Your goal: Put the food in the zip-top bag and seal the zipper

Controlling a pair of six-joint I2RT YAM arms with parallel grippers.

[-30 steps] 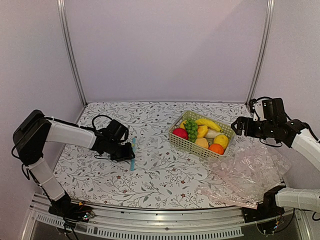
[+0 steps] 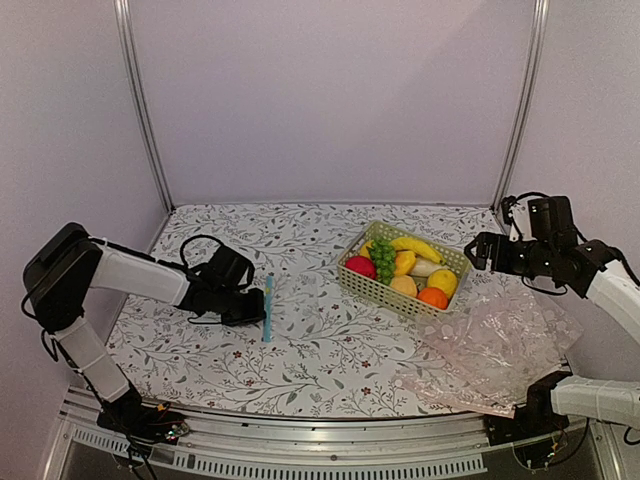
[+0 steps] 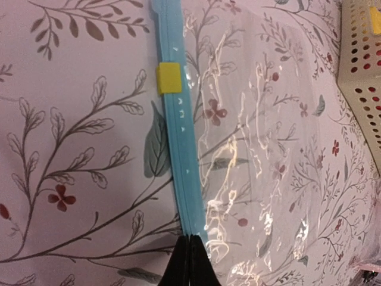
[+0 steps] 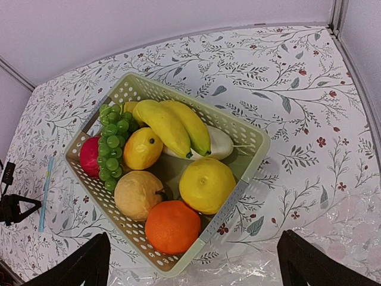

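Note:
A clear zip top bag (image 3: 262, 161) lies flat on the patterned table, its blue zipper strip (image 3: 181, 131) running along the left side with a yellow slider (image 3: 169, 78) near the far end. My left gripper is shut, its tips at the near part of the strip; no film is pinched between them. The food sits in a basket (image 2: 374, 291): grapes (image 4: 113, 146), bananas (image 4: 169, 125), an orange (image 4: 172, 226), a yellow round fruit (image 4: 207, 185) and others. High to the basket's right, my right gripper stands open and empty.
Loose clear plastic film (image 2: 500, 345) is spread over the table's right front, below the right arm. Walls (image 2: 330, 100) close off the back and sides. Table surface between the bag and the front edge is free.
The left gripper has shifted very slightly, and the blue strip's lower end sits a touch to the right. That gripper's fingers closed at the near part of the strip but caught none of it, and they are now shut with nothing between them. The right arm, basket and food look the same.

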